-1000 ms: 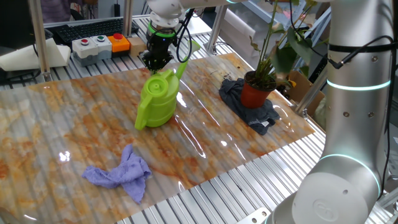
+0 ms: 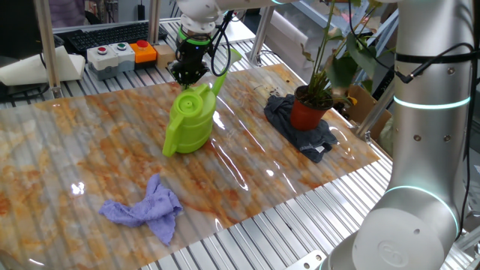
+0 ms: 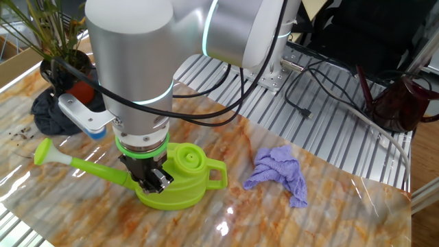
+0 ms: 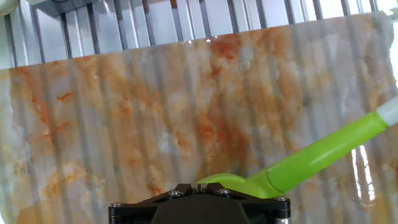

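A bright green watering can (image 2: 193, 120) stands upright on the marbled sheet, its long spout (image 3: 96, 169) reaching out to one side. My black gripper (image 3: 159, 184) hangs beside the can's body on the spout side, overlapping it in exterior view 2. From exterior view 1, the gripper (image 2: 187, 78) appears just beyond the can's top. Along the bottom of the wrist view, the gripper looks shut, its fingers together and nothing visible between them. Part of the can's green body and its spout (image 4: 326, 152) show behind and right of it. Whether gripper and can touch cannot be made out.
A purple cloth (image 2: 147, 209) lies crumpled on the sheet. The potted plant (image 2: 306, 112) rests on a dark cloth (image 2: 319, 141). Button boxes (image 2: 112, 61) line the far edge. A dark red jug (image 3: 399, 104) stands on the slatted table. The sheet's left part is clear in exterior view 1.
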